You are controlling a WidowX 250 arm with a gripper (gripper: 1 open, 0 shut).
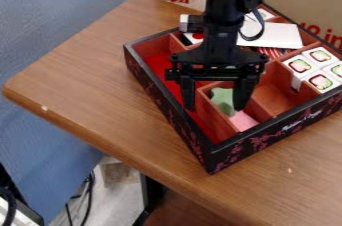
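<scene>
My black gripper (214, 90) hangs down into a black box with red compartments (207, 160). Its fingers reach to either side over the middle compartments, where a green piece (225, 100) and a pink piece (243, 121) lie low. Whether anything is between the fingertips is hard to tell. White cards with red marks (313, 70) sit in the right compartment, and white items with red stripes (278, 35) lie at the back.
The wooden table (94, 80) is clear to the left and front. A cardboard box (307, 0) stands behind. Cables lie on the floor at lower left, beside a blue surface.
</scene>
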